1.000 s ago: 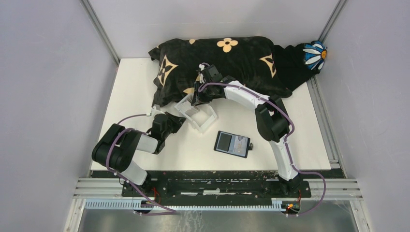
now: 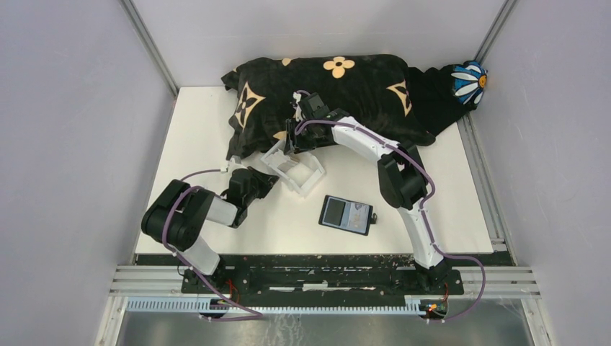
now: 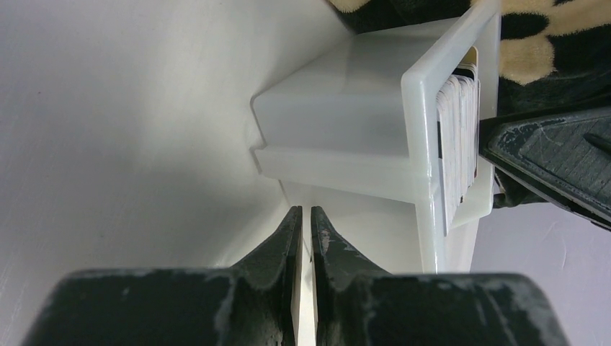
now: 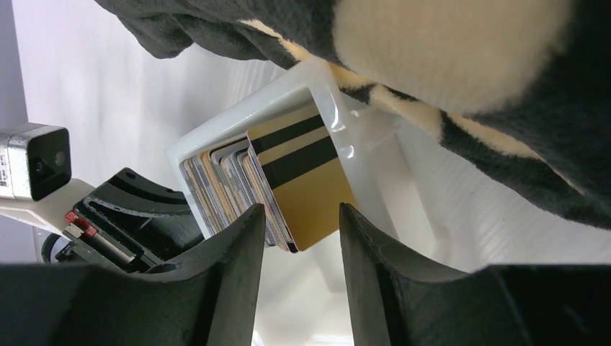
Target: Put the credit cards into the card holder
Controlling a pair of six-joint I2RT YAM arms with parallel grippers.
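A white open box (image 2: 312, 183) stands tilted on the table, with a row of credit cards (image 4: 230, 184) packed in its far left end. The frontmost card (image 4: 310, 191) is gold with dark stripes and leans out from the row. Over the box, my right gripper stands part open; the gold card shows beyond and between its fingertips, and no grip on it is visible. My left gripper is just outside the box's left side, its fingers a narrow gap apart with nothing between them. The card holder (image 2: 346, 215), dark with a clear window, lies flat right of the box.
Behind the box a dark floral blanket (image 2: 324, 86) is bunched up, touching its far corner. A daisy-patterned cloth (image 2: 468, 83) lies at the back right. The front of the table (image 2: 288, 234) is clear except for the card holder.
The right gripper has shifted very slightly over the box, and the left arm has edged a little to the right. The box and card holder look the same.
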